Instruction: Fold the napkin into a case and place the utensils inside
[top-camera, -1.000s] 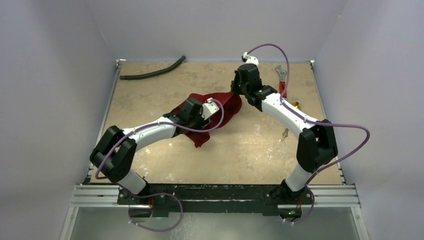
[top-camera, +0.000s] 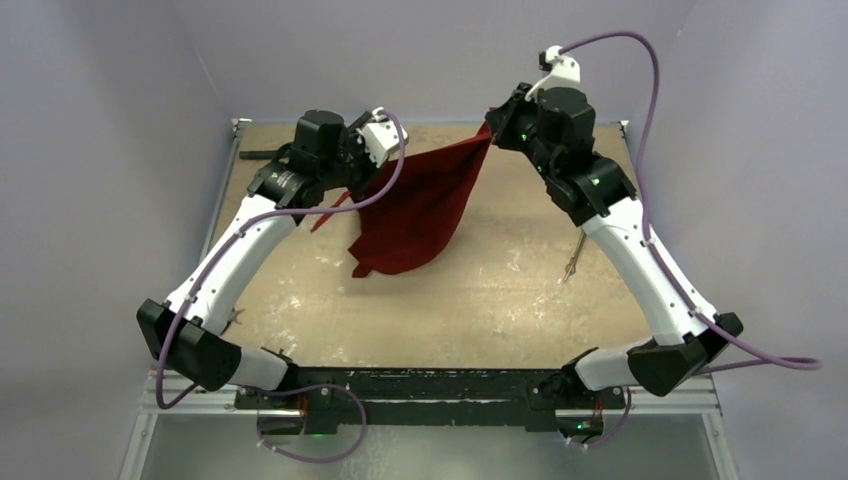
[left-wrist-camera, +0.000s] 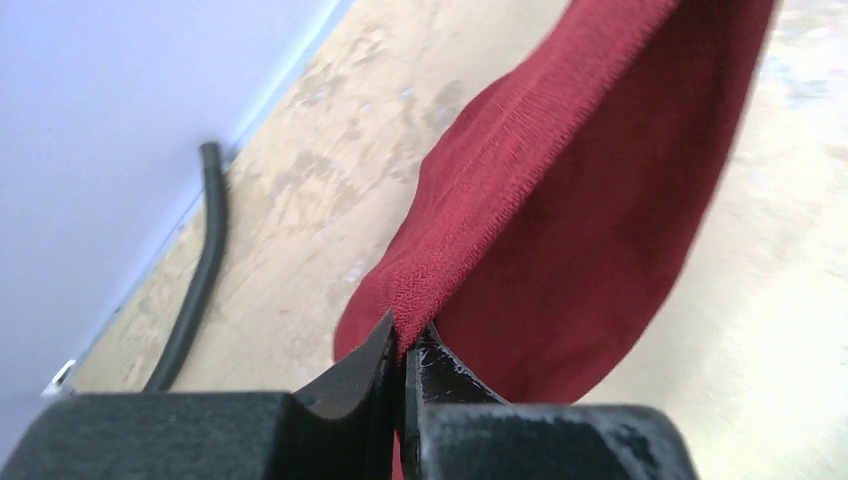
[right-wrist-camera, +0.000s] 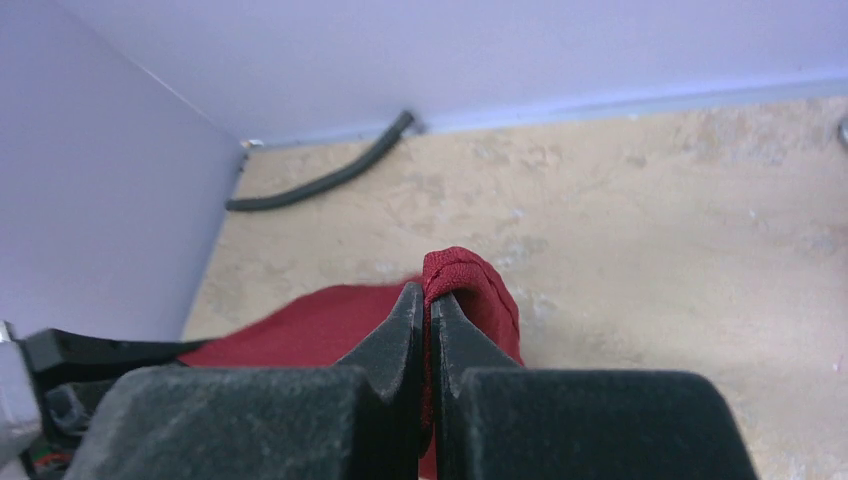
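The red napkin hangs stretched between both grippers above the table, its lower corner toward the front. My left gripper is shut on one part of it; in the left wrist view the red cloth runs out from between the shut fingers toward the upper right. My right gripper, higher at the back right, is shut on another corner, with cloth bunched between and above its fingertips.
A dark curved hose lies at the back left. A metal tool lies at the right, partly under the right arm. The front middle of the table is clear, with walls around the sides and back.
Both grippers have risen and moved apart, the left toward the back left and the right toward the back right, lifting and stretching the napkin between them.
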